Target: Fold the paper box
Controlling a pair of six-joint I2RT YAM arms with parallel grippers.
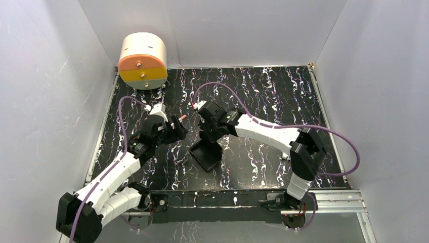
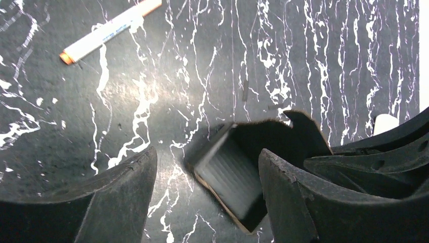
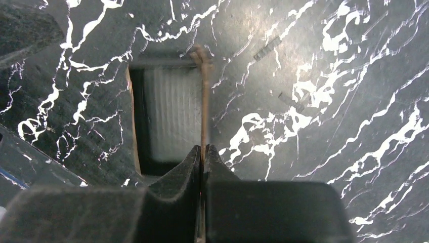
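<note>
The black paper box [image 1: 206, 155] hangs open-topped from my right gripper over the marbled table, turned at a slant. Its raised flap [image 2: 303, 126], brown along the edge, rises at the right in the left wrist view. My right gripper has its fingertips closed together, with the thin brown edge of the box's long side running between them. My left gripper is open and empty, hovering up and left of the box in the top view; the box's tray shows beyond its fingers. Part of the box is hidden behind the right gripper.
An orange-tipped marker [image 2: 112, 31] lies on the table beyond the left gripper. A rounded drawer cabinet [image 1: 143, 61] stands at the back left. Bare table [image 1: 273, 101] spreads out at the back right.
</note>
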